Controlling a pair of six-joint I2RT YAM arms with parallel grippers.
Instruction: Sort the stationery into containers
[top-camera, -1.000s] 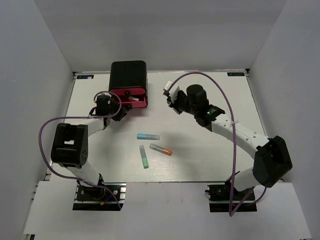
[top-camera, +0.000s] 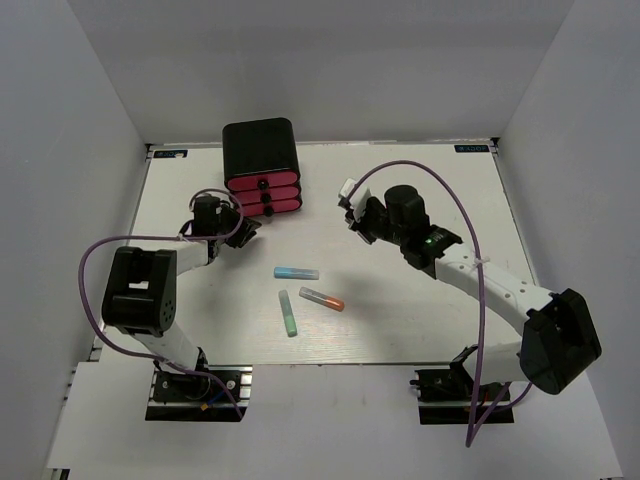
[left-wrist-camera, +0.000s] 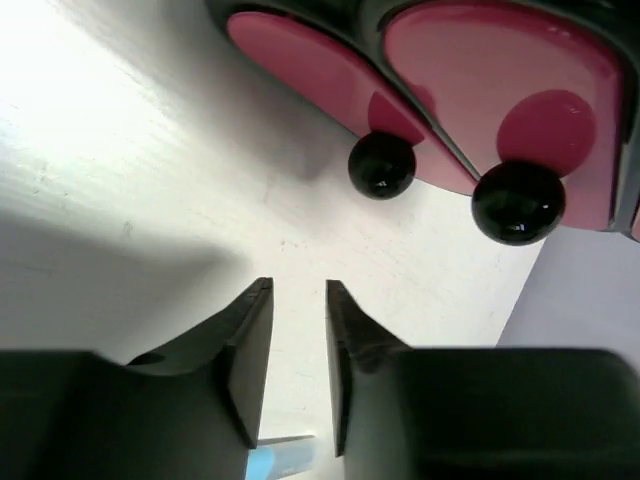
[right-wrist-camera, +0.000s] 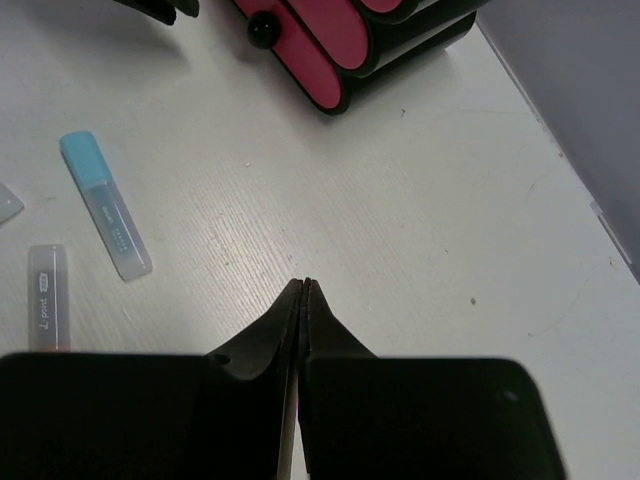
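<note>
The black cabinet (top-camera: 260, 150) stands at the back left, its red-fronted drawers (top-camera: 264, 197) with round black knobs all closed. In the left wrist view two knobs (left-wrist-camera: 382, 165) show above my left gripper, whose fingers stand apart with table and part of the blue-capped marker showing between them. On the table lie a blue-capped marker (top-camera: 297, 273), an orange-ended marker (top-camera: 322, 299) and a green marker (top-camera: 288, 313), apart from one another. My right gripper is shut over bare table, nothing showing between its tips, to the right of the cabinet in the top view.
Free white table (top-camera: 420, 320) stretches across the right side and front. Grey walls (top-camera: 75, 180) close in the left, right and back. Purple cables (top-camera: 476, 330) loop along both arms.
A drawer that stood open a second ago with something light inside is now closed. My left gripper went to the cabinet front and came back from it. The right arm shifted slightly right and forward.
</note>
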